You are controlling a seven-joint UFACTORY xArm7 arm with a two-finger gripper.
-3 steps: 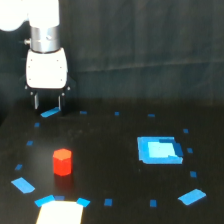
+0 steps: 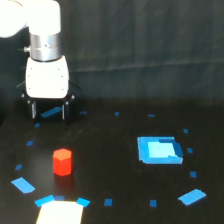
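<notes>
A red hexagonal block [image 2: 62, 162] stands on the dark table at the lower left of the camera view. Farther back, the white hand hangs above the surface, and my gripper [image 2: 49, 110] is open with its dark fingers well apart. Nothing shows between them but the table beyond. The block lies nearer the camera than the gripper, clear of it. On the right side is a shallow blue square tray [image 2: 142, 148] with a white patch inside.
A pale box-like thing [image 2: 60, 213] fills part of the bottom edge, close to the block. Small blue tape marks [image 2: 192, 197] dot the table. The stretch between block and tray holds no other objects. A dark curtain [image 2: 140, 50] hangs behind.
My hand has come slightly forward, looking a little larger now. The red block and the blue tray have stayed where they were.
</notes>
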